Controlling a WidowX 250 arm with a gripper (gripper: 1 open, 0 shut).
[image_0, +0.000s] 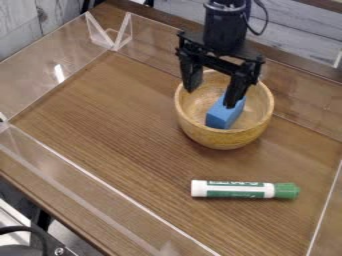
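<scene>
My gripper is open and hangs over the wooden bowl, its dark fingers spread and pointing down. A blue block sits in the bowl, just below the right finger, with nothing visibly held between the fingers. The left finger is over the bowl's left part.
A white and green tube lies on the wooden table in front of the bowl. Clear plastic edges border the left side. The left half of the table is bare. A black cable shows at the lower left corner.
</scene>
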